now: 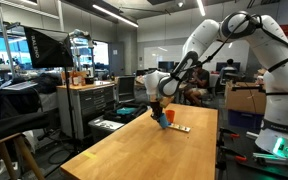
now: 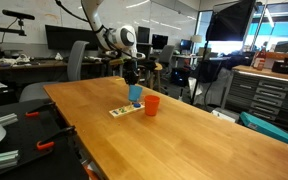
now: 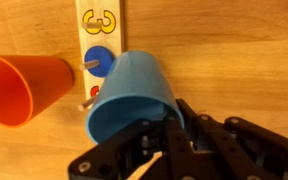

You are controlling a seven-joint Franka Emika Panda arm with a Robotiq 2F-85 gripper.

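A light blue cup (image 3: 134, 75) is held by its rim in my gripper, which is shut on the cup's wall. In the first exterior view the blue cup (image 1: 164, 120) hangs under the gripper, in front of the orange cup. The second exterior view shows the blue cup (image 2: 135, 93) tilted, above or close to the number board; its exact height is hard to tell. An orange cup (image 3: 46, 82) stands to the left of it in the wrist view, apart from it.
A pale wooden board (image 3: 89, 15) with a yellow 3, a blue disc (image 3: 100, 60) and pegs lies partly beneath the blue cup. The long wooden table (image 2: 204, 135) is clear over most of its surface.
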